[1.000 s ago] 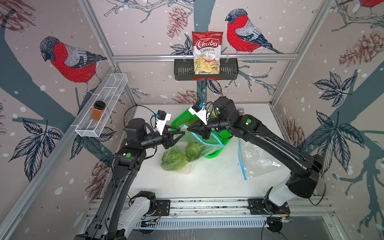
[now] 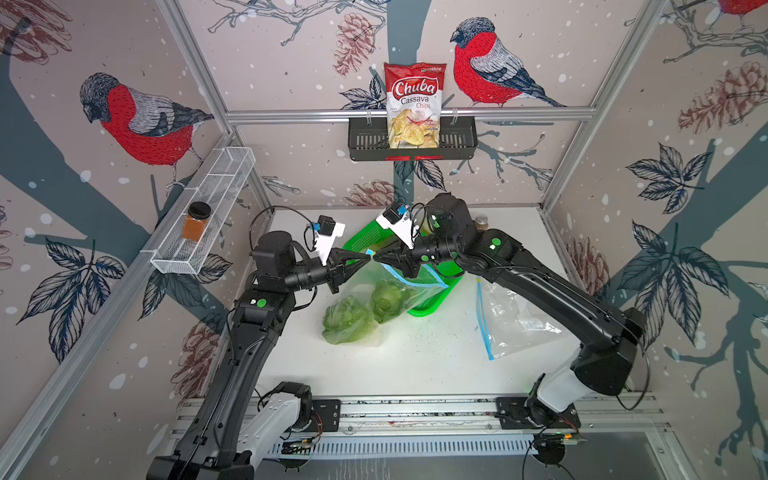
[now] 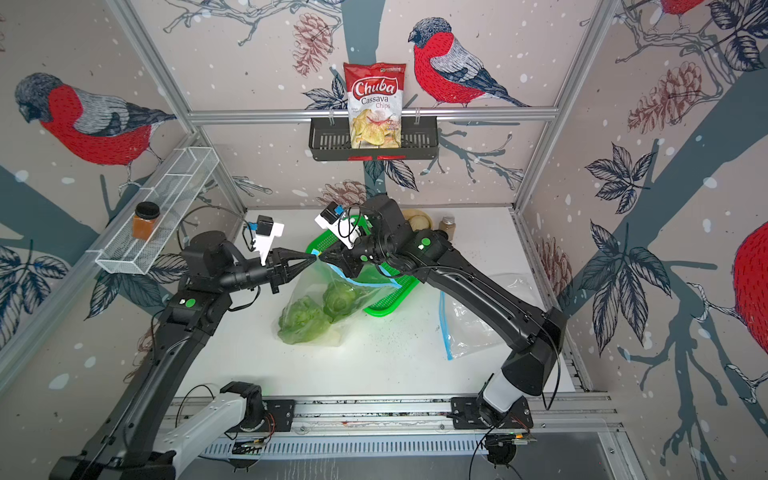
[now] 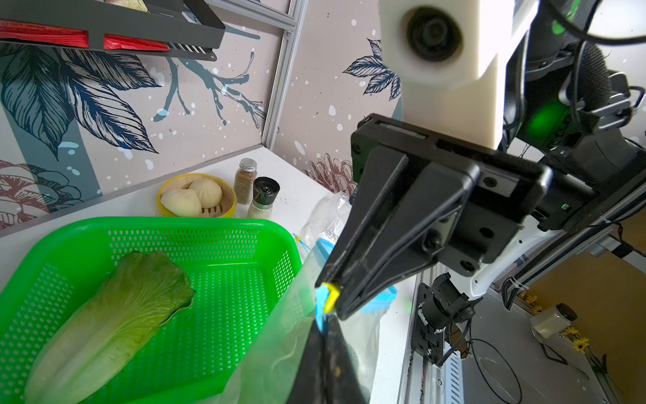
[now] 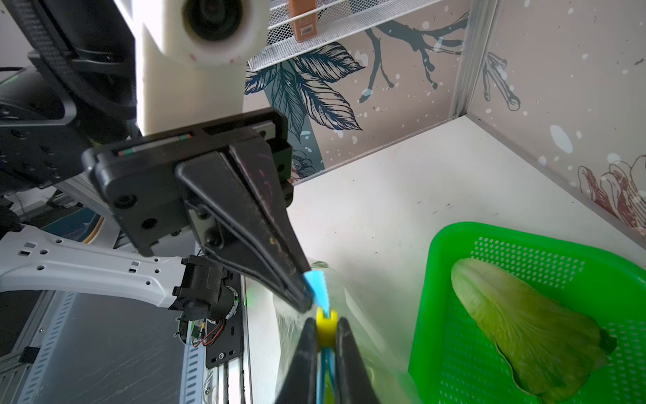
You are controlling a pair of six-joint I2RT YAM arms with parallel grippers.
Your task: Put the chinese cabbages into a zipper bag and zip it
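Observation:
A zipper bag [image 2: 352, 316] with blue-edged top holds two leafy cabbages [image 3: 304, 318] over the white table, partly in front of the green basket [image 4: 202, 225]. My right gripper [image 2: 376, 258] is shut on the bag's top edge near the yellow zipper slider [image 5: 327, 323]. My left gripper [image 2: 364, 257] meets it from the left, shut at the blue tip; whether it grips anything is unclear. A further cabbage [image 5: 525, 323] lies inside the basket, seen in both wrist views.
An empty bag [image 2: 516, 320] lies at the right. A yellow bowl [image 4: 165, 202] and two spice jars [image 4: 245, 181] stand behind the basket. Chips [image 2: 414, 104] and wire shelf [image 2: 200, 240] are above.
Since a second ago my left gripper has moved to the bag's top tip beside my right gripper and shut. My right arm has hardly moved.

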